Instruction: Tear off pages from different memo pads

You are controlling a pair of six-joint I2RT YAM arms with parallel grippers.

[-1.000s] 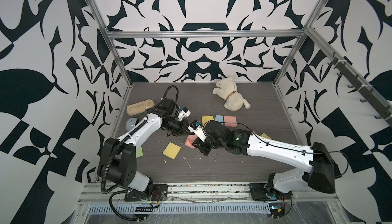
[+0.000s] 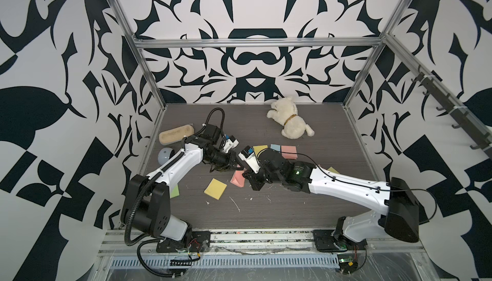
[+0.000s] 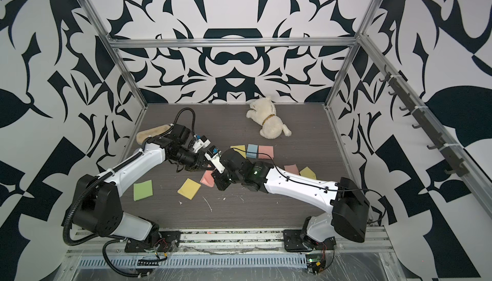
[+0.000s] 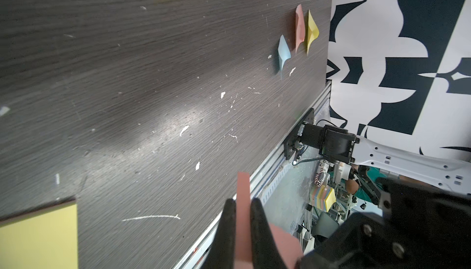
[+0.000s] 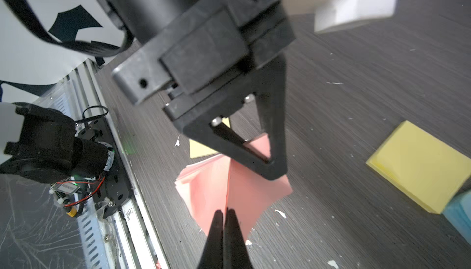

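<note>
My left gripper is shut on a pink memo pad (image 2: 236, 177), held in the air at the middle. Its creased pink sheets (image 5: 250, 195) fan out in the right wrist view. My right gripper is shut, its fingertips at these sheets; whether paper is between them is unclear. Yellow (image 5: 417, 166), blue (image 3: 252, 151) and pink (image 3: 266, 152) pads lie in a row behind. A yellow pad (image 2: 215, 188) lies front left, a green one (image 3: 143, 190) farther left. Loose pink, yellow and blue sheets (image 4: 284, 53) lie to the right.
A white plush toy (image 2: 289, 119) lies at the back. A tan oblong object (image 2: 175, 134) and a grey round object (image 2: 165, 155) are at the left. Paper scraps dot the table. Both arms crowd the centre; the back middle is fairly clear.
The right arm has shifted slightly in and back out over the last second, now sitting a little higher at the wrist. The left arm is nearly still.
</note>
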